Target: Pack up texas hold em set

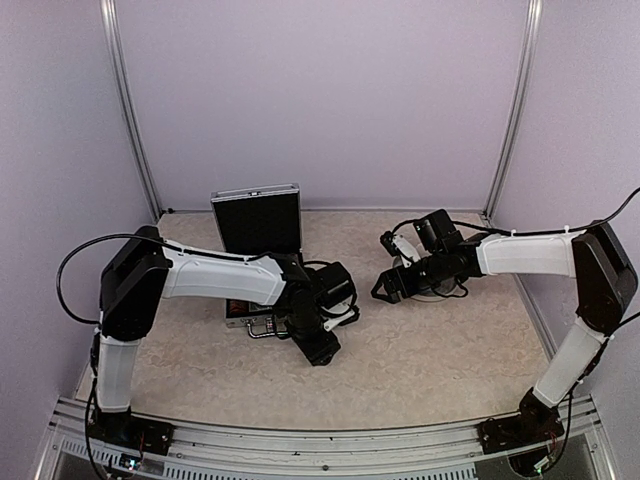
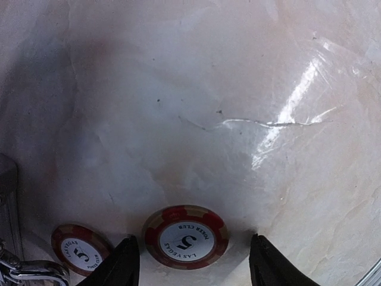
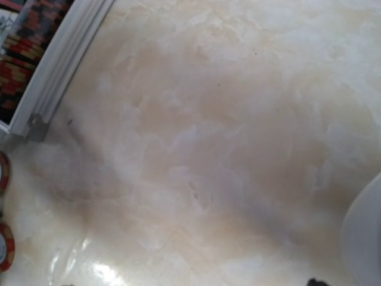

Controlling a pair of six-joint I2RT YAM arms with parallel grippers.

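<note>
Two red-rimmed poker chips marked 5 lie flat on the table in the left wrist view. The nearer-to-centre chip [image 2: 186, 237] sits between the spread fingers of my open left gripper [image 1: 319, 352], apart from both. The other chip [image 2: 81, 249] is just outside the left finger [image 2: 124, 262], partly hidden by it. The chip case stands with its black-lined lid [image 1: 258, 222] raised; its silver body [image 1: 237, 312] is partly covered by my left arm. Stacked chips [image 3: 13, 77] show inside it. My right gripper [image 1: 387, 290] hangs open and empty farther right.
A metal handle [image 1: 265, 328] juts from the case's front, close to my left gripper. Beneath the right gripper is a pale round object [image 1: 432, 292], mostly hidden. The table's front and right front are clear.
</note>
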